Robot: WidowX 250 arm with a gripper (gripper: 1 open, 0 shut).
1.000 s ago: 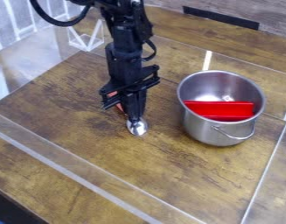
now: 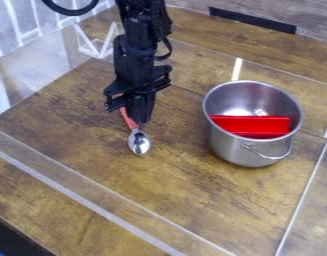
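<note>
The black arm hangs over the middle of the wooden table, its gripper (image 2: 136,109) low near a silver spoon (image 2: 139,142) with a red handle. The spoon lies upright in the picture, bowl toward the front, handle reaching back under the gripper. The fingers look close together; whether they touch or hold the handle is hard to tell. A steel pot (image 2: 243,145) stands to the right with a red block (image 2: 253,124) inside.
The wooden table (image 2: 86,190) is clear at the left and front. A pale edge runs along the left side.
The gripper has shifted left and slightly up, and the spoon's bowl has moved left, away from the pot. The pot stays put.
</note>
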